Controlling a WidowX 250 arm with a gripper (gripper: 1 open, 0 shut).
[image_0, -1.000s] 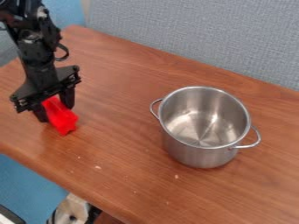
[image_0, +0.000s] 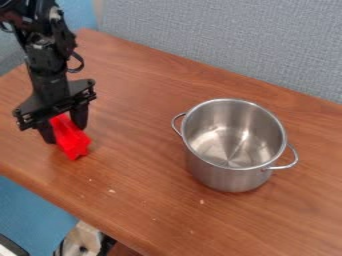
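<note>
My black gripper (image_0: 62, 127) is low over the wooden table at the left, its fingers around a red block-like object (image_0: 72, 142) that rests at or very near the tabletop. The fingertips are partly hidden behind the red object, so whether they grip it is unclear. A steel pot (image_0: 231, 150) with two side handles stands empty at the right, well apart from the gripper.
The wooden table (image_0: 154, 210) is clear between the gripper and the pot and toward the back. A grey textured wall (image_0: 227, 40) runs behind it. The table's near left edge lies just below the red object.
The gripper has shifted very slightly, together with the red object. The pot has not moved.
</note>
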